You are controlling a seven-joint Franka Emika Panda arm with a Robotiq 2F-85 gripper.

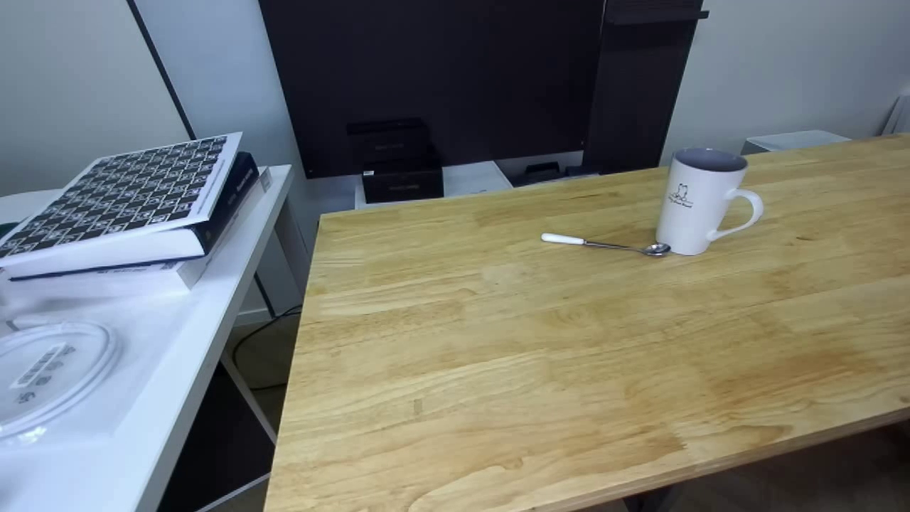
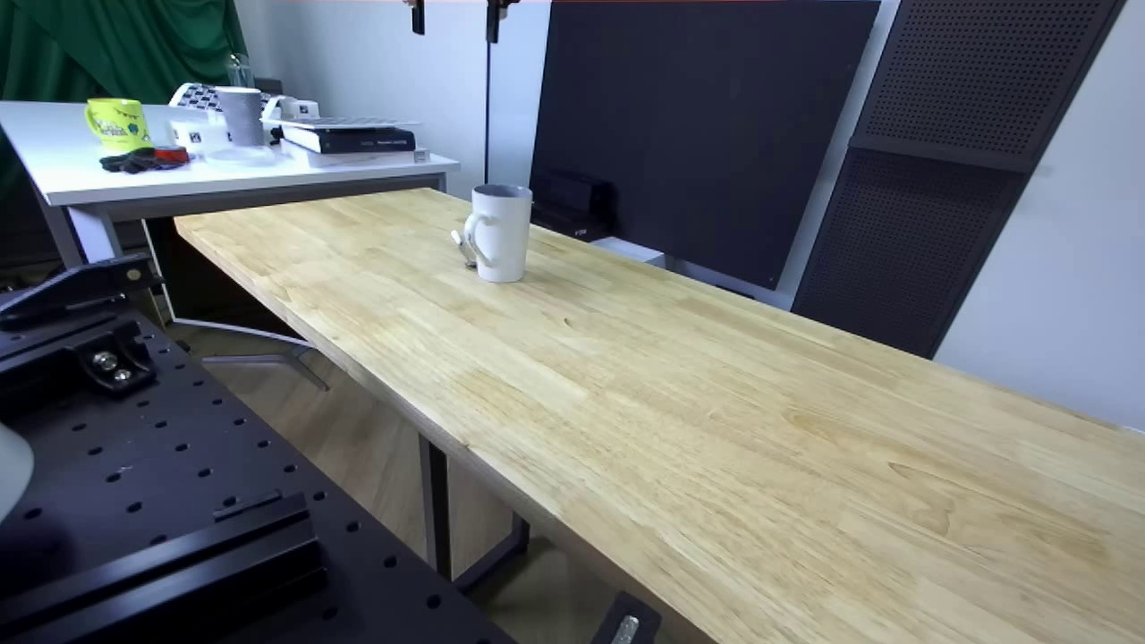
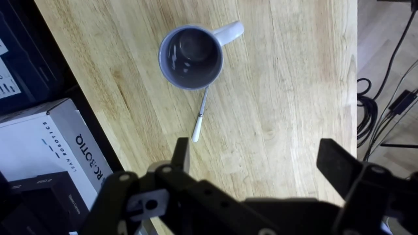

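Observation:
A tall white mug with a grey inside stands upright on the wooden table, its handle toward the right in exterior view 1. Beside its base lies a spoon with a white handle and a metal bowl close to the mug. Seen from above in the wrist view, the mug hides the spoon's bowl, while the spoon's white handle points toward my gripper. Those fingers are wide open with only bare table below them. At the top of exterior view 2, the tips of my gripper hang high above the table.
The wooden table is otherwise clear. A white side table with stacked books stands to its left. Boxes sit beyond the table's far edge, and cables lie on the floor past the opposite edge.

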